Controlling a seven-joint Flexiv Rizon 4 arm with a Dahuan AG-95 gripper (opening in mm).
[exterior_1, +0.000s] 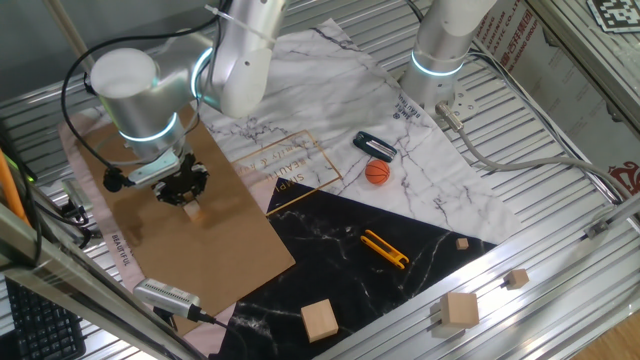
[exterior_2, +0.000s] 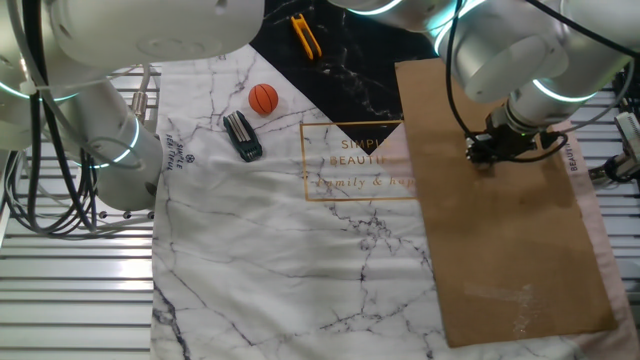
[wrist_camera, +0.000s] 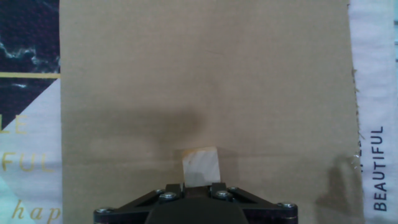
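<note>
A small pale block (wrist_camera: 201, 167), with a light wooden edge along its top, sits right at the fingertips in the wrist view. My gripper has its fingers drawn close together and appears shut on this block. In exterior view 1 the gripper (exterior_1: 190, 200) points down over the brown cardboard sheet (exterior_1: 225, 250), and the block (exterior_1: 195, 213) shows just below it. From exterior view 2 the gripper (exterior_2: 482, 158) can be seen over the sheet, but the block is hidden there. Whether the block touches the cardboard is hard to tell.
An orange ball (exterior_1: 377, 172) lies beside a dark green tool (exterior_1: 375, 146) on the marble-patterned cloth. A yellow cutter (exterior_1: 385, 249) rests on its black part, with a larger wooden block (exterior_1: 320, 320) nearby. Most of the cardboard is bare.
</note>
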